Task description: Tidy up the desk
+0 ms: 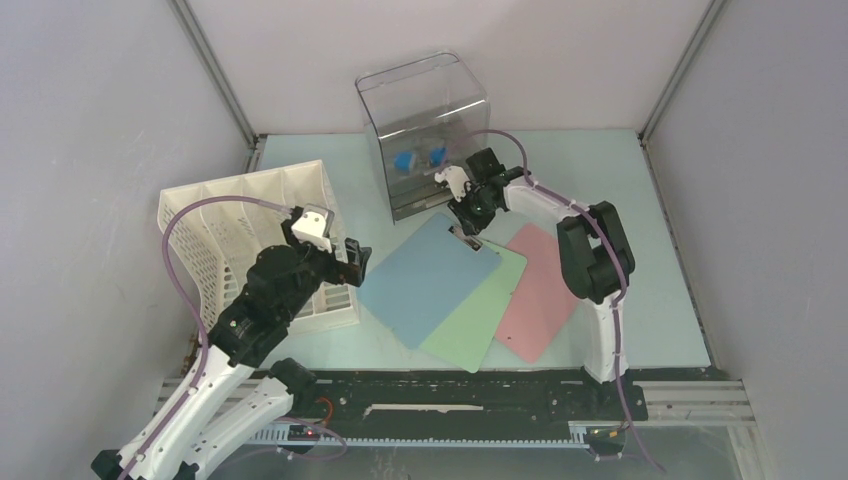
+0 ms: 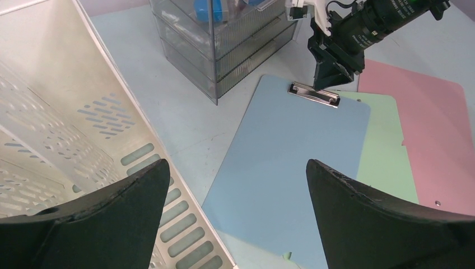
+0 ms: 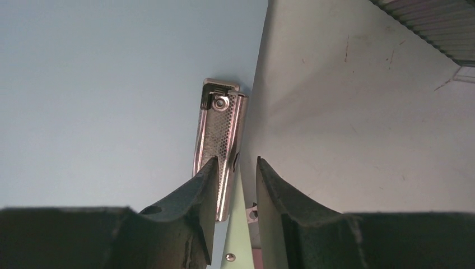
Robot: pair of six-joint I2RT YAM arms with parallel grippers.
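Note:
Three clipboards lie overlapping mid-desk: blue [image 1: 420, 290] on top, green [image 1: 480, 320], pink [image 1: 550, 310]. The blue one's metal clip [image 3: 218, 134] fills the centre of the right wrist view. My right gripper is open right at that clip, one finger over it, the other beside it above the bare desk. My left gripper is open and empty above the cream divided rack's right edge, with the blue clipboard in view below.
The cream rack [image 1: 185, 210] stands at the left. A clear multi-tier organizer [image 1: 385, 170] with blue items stands at the back. Bare desk [image 1: 650, 300] shows at the right.

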